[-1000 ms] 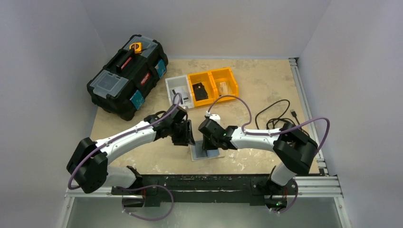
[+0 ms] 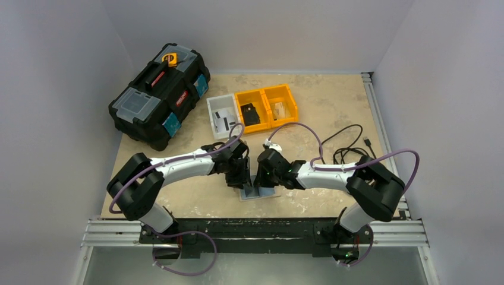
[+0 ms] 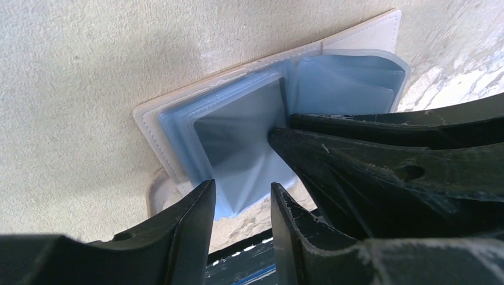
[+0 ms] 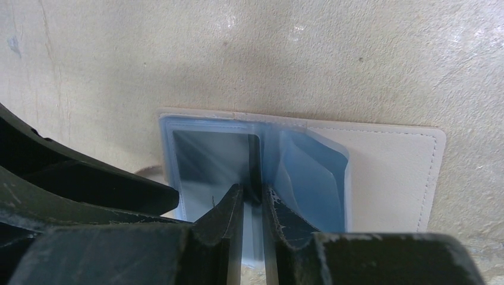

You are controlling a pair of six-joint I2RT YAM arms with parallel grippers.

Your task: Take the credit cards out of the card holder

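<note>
The card holder lies opened flat near the table's front edge, with a pale stitched cover (image 4: 389,172) and translucent blue pockets (image 3: 350,83). A darker grey-blue panel (image 3: 238,130) shows in one pocket; whether it is a card is unclear. Over that pocket, my left gripper is part open, with nothing seen between its fingers. My right gripper is closed near the middle of the holder, with a thin dark pocket edge (image 4: 255,163) running between its fingertips. In the top view both grippers stand close together and hide much of the holder.
Behind the arms stand a white bin (image 2: 213,114) and two joined orange bins (image 2: 256,127), holding small items. A black toolbox (image 2: 139,89) is at the back left. Black cables (image 2: 340,155) lie on the right. Front-left table is bare.
My left gripper has moved right, over the card holder and close to the right gripper. The right arm has shifted slightly to the right. The holder stays about where it was.
</note>
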